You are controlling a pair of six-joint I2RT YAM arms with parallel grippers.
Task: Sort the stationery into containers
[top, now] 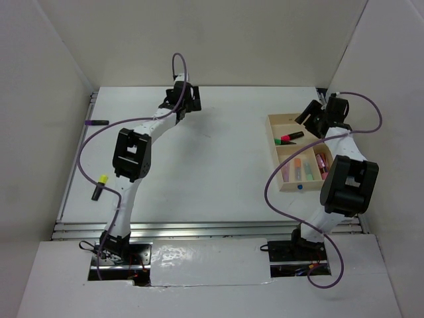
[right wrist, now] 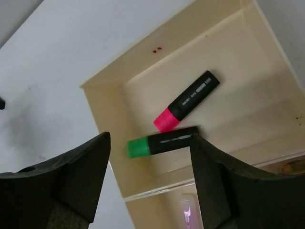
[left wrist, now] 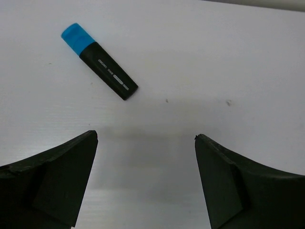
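Note:
A black highlighter with a blue cap (left wrist: pixel 100 62) lies on the white table ahead of my left gripper, which is open and empty; the arm hides it in the top view. Over the organizer box (top: pixel 272 159) my right gripper hangs open. Below it, in the large upper compartment, a green-capped highlighter (right wrist: pixel 163 141) lies close beside a pink-capped one (right wrist: pixel 187 101). At the table's left side are a purple-capped highlighter (top: pixel 97 122) and a yellow-capped one (top: pixel 99 187).
The box's lower left compartment holds several light-coloured sticks (top: pixel 297 169); the lower right one holds small items (top: pixel 322 163). A wall rises close to the right of the box. The table's middle is clear.

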